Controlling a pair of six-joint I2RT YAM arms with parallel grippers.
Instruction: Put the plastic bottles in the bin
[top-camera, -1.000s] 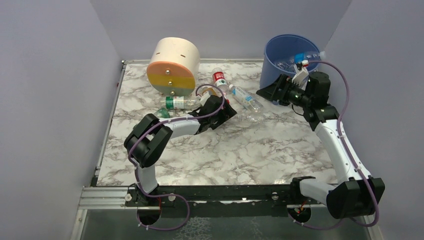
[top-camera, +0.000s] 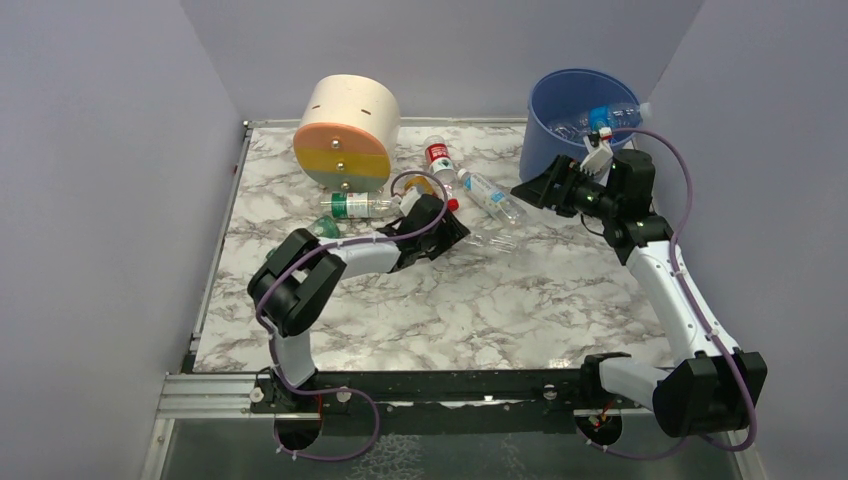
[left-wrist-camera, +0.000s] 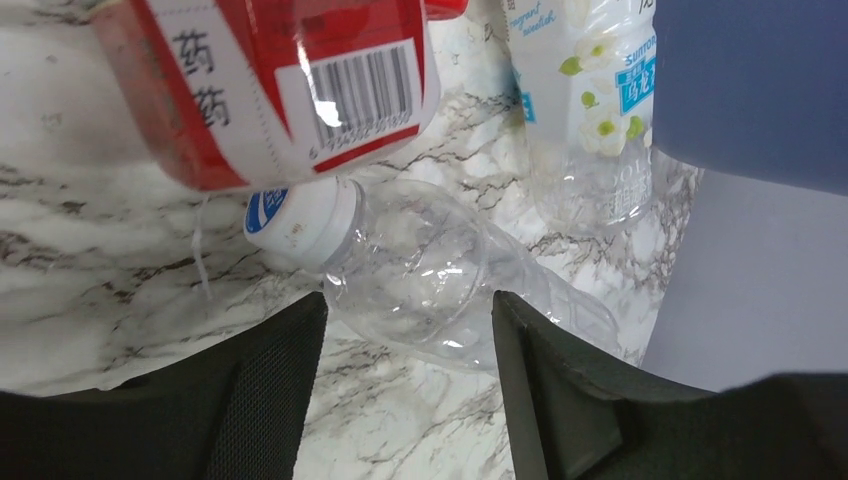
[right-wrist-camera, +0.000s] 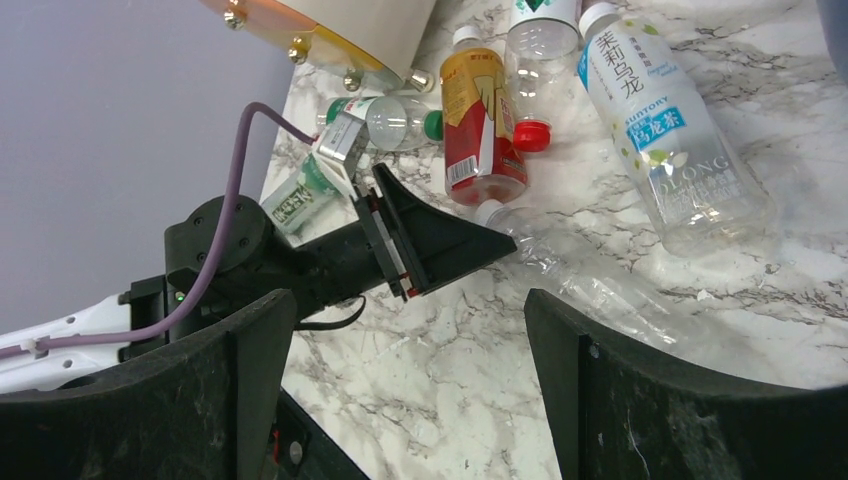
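My left gripper (top-camera: 448, 236) is open just over a clear bottle (left-wrist-camera: 420, 270) with a white cap, which lies between and beyond its fingertips. Close by lie a red drink bottle (right-wrist-camera: 483, 125), an oolong bottle (right-wrist-camera: 670, 145), a red-capped bottle (right-wrist-camera: 538, 80) and green-labelled bottles (top-camera: 350, 205). My right gripper (top-camera: 548, 192) stands open beside the blue bin (top-camera: 545, 150), above the table, with nothing between its fingers. A bottle (top-camera: 600, 120) with a blue label rests in the bin.
A white cylinder (top-camera: 348, 105) with a coloured face stands at the back left. The front of the marble table (top-camera: 470, 320) is clear. Walls bound both sides.
My left gripper has shifted slightly left and toward the front since about a second ago. The right gripper has moved only slightly.
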